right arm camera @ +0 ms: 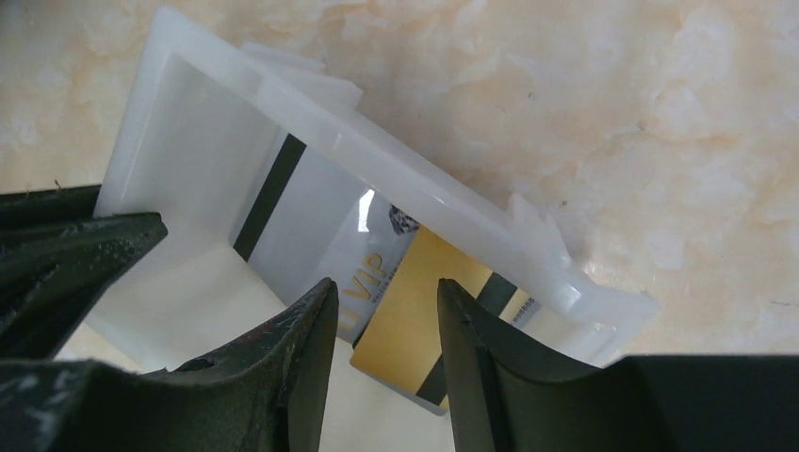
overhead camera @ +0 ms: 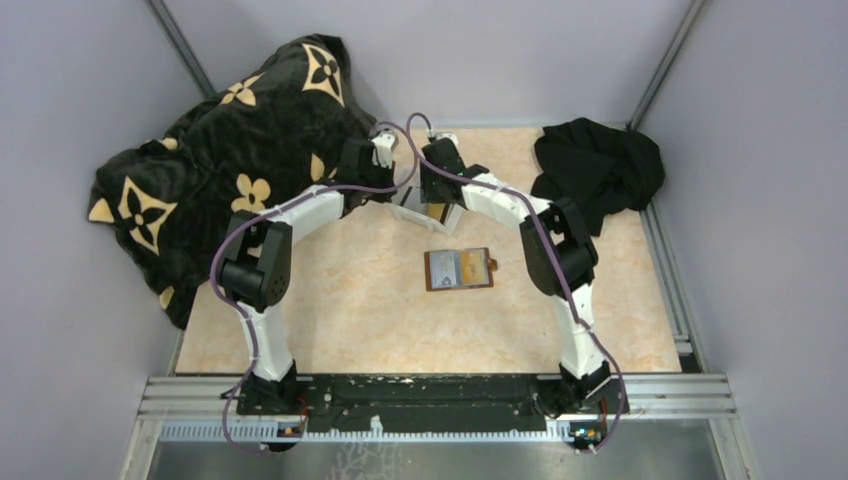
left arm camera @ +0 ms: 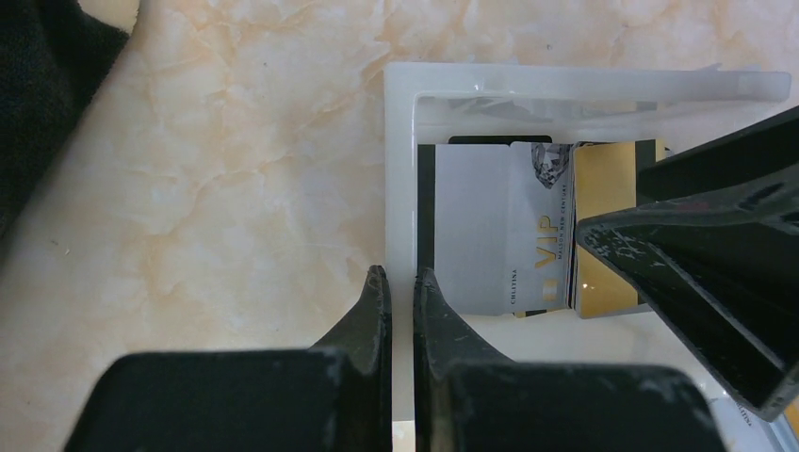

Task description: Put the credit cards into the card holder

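Note:
In the left wrist view, my left gripper is shut on the side wall of a white open box point(left arm camera: 603, 83). Inside the box lie a silver VIP card point(left arm camera: 476, 226) and a gold card point(left arm camera: 603, 179), side by side, with dark edges of others showing beneath. My right gripper stands open above these cards, its fingers apart over the silver-gold boundary; nothing is between them. On the table in front of the box, the brown card holder point(overhead camera: 428, 272) lies open with a silver card point(overhead camera: 443, 269) on its left side and a gold one point(overhead camera: 474, 267) on its right.
A dark patterned cloth point(overhead camera: 195, 160) is heaped at the back left, close to my left arm. Black fabric point(overhead camera: 610, 165) lies at the back right. Bare table point(overhead camera: 340, 310) stretches across the front.

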